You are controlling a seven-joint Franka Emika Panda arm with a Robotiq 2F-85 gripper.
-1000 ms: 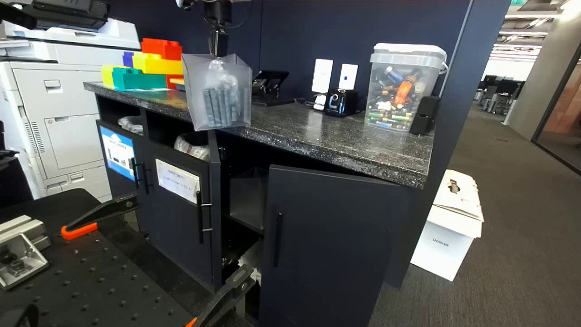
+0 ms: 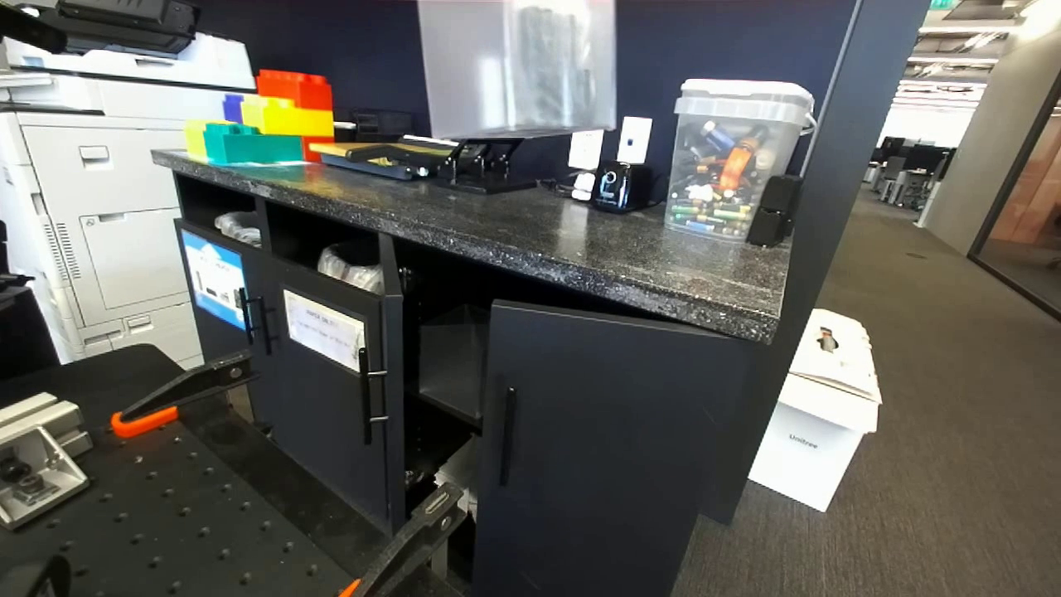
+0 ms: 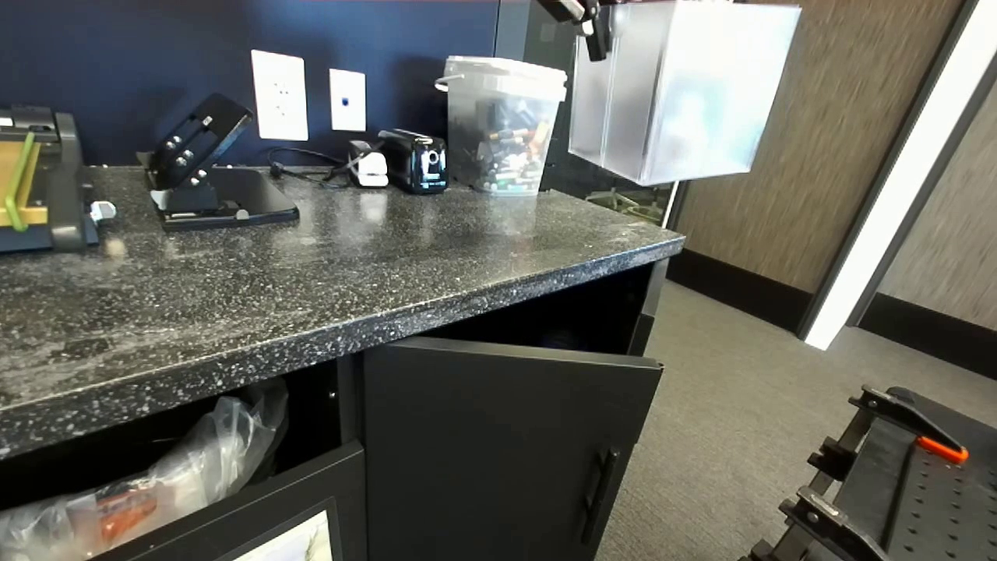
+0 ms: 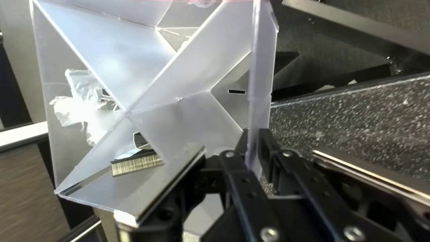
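Observation:
A frosted clear plastic container hangs above the counter, cut off by the top edge of exterior view 1. In exterior view 2 the same container is at the upper right, clear of the countertop. The wrist view shows my gripper shut on one thin wall of the container, with a black finger on either side. Greyish shapes show through the plastic in exterior view 1. Crumpled clear wrap shows through it in the wrist view; whether it lies inside cannot be told.
On the speckled countertop stand a lidded bucket of batteries, a black hole punch, a paper trimmer and toy bricks. Below, a dark cabinet door stands ajar. A white box sits on the floor at the right.
The container has moved up and to the right in exterior view 1 and looks larger. It hung lower, in front of the counter's edge, a second ago. The cabinet door has not moved.

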